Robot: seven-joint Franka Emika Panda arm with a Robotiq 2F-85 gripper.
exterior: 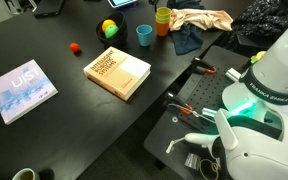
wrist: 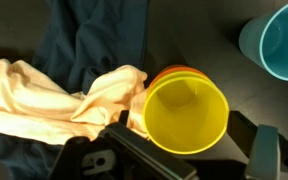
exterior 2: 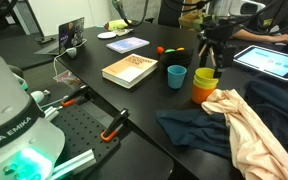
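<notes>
A yellow cup point(wrist: 186, 112) sits nested in an orange cup point(exterior 2: 202, 95), upright on the dark table. My gripper is open, with its fingers on either side of the yellow cup in the wrist view; no grip on it shows. In exterior view 2 the gripper point(exterior 2: 217, 56) points down just above the cup's rim. A blue cup point(exterior 2: 176, 77) stands apart, close beside the pair.
Dark cloth point(exterior 2: 199, 128) and peach cloth point(exterior 2: 246, 128) lie close to the cups. A black bowl point(exterior: 113, 33) with coloured balls, a thick book point(exterior: 117, 73) and a flat book point(exterior: 23, 90) occupy the table. Bare tabletop lies between the books and the front edge.
</notes>
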